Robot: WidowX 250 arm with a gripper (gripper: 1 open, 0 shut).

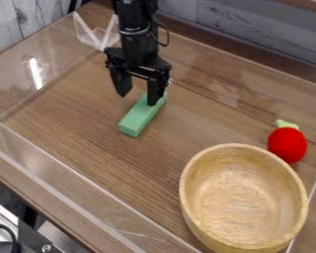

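Note:
My black gripper [138, 82] hangs over the upper middle of the wooden table, open, its two fingers spread apart. Below it lies a green rectangular block [141, 119], with the right finger at or over its upper end; whether they touch I cannot tell. The left finger is left of the block.
A round wooden bowl [240, 195] fills the lower right of the table. A red tomato-like object [287, 145] with a light green top lies at the right. Clear plastic pieces [98, 32] stand at the back left. The left and centre front are clear.

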